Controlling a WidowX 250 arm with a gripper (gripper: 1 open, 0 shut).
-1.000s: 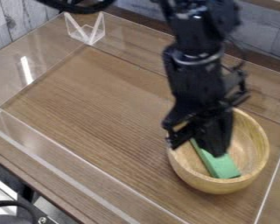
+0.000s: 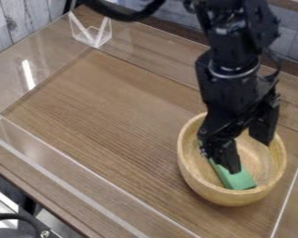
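A light wooden bowl (image 2: 251,195) sits at the right of the table. In it lies a green block (image 2: 238,180). My black gripper (image 2: 240,139) hangs over the bowl's back part, its fingers open on either side, partly hiding the bowl and the upper end of the block. I see nothing held between the fingers.
The wooden table (image 2: 89,139) is bare on the left and middle. A clear plastic wire-like object (image 2: 92,30) stands at the back left. Black cables (image 2: 15,223) lie off the table's lower left edge.
Over the last second my gripper has shifted and turned above the bowl, its fingers moving lower in the view. The bowl and green block look about the same.
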